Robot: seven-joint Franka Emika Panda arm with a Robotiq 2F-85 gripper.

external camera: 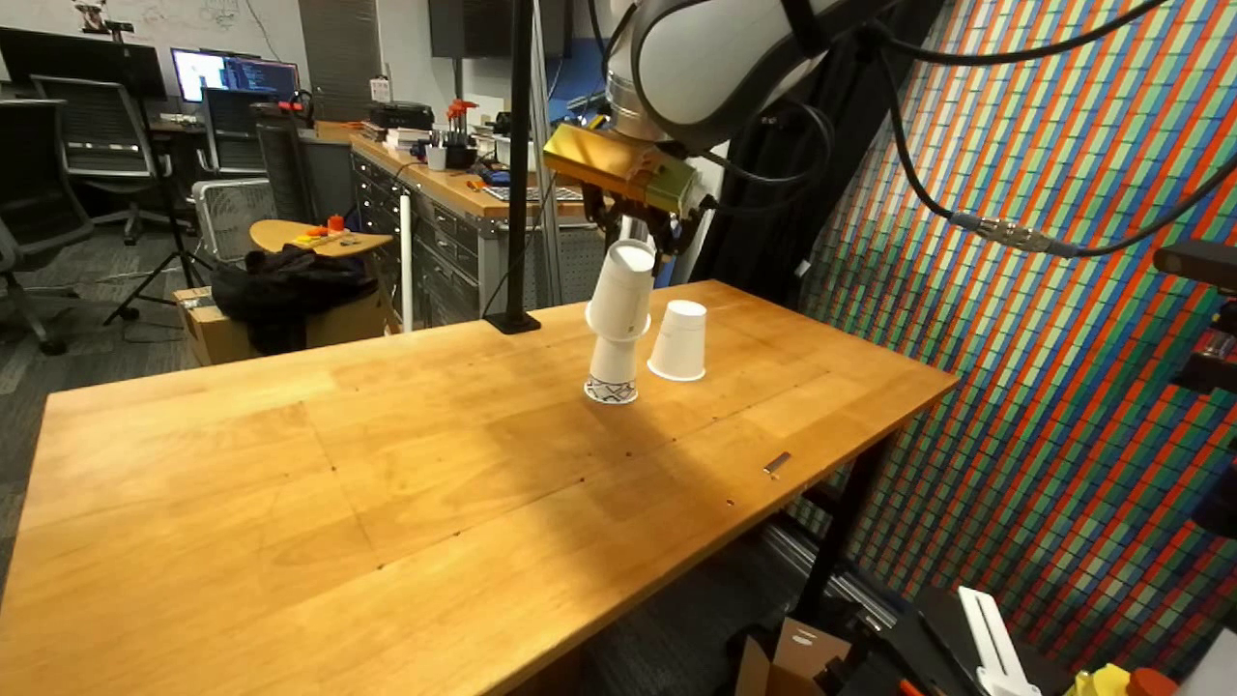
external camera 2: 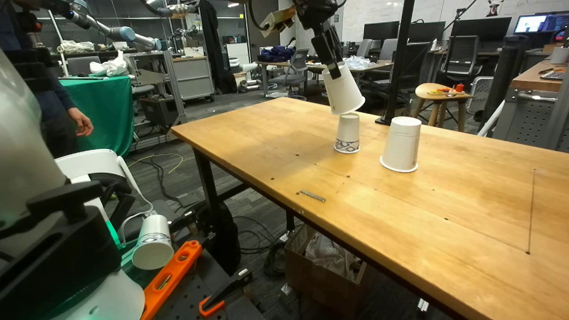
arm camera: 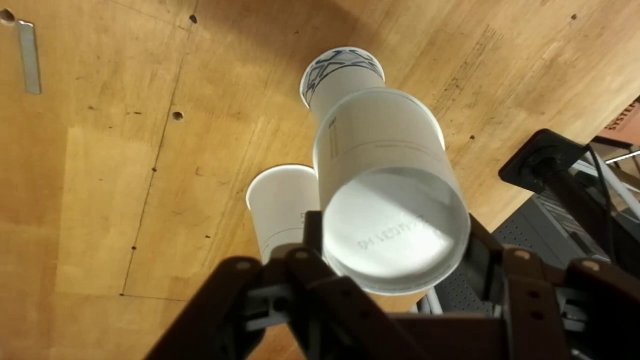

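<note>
A plain white paper cup (arm camera: pixel 384 144), upside down and tilted, is held between the fingers of my gripper, which is shut on it near its base. In exterior view 2 this held cup (external camera 2: pixel 342 91) is over a smaller inverted cup with a dark patterned band (external camera 2: pixel 348 136), which stands on the table. Whether their surfaces touch, I cannot tell. The held cup's rim hides part of the smaller cup's top in the wrist view. Another large white cup (external camera: pixel 679 341) stands inverted on the table beside the patterned one.
A black post with a base plate (external camera: pixel 512 321) rises at the table's back edge, near the cups. A small metal strip (external camera 2: pixel 312 195) lies by the opposite edge. Much of the wooden table (external camera: pixel 290 487) is bare.
</note>
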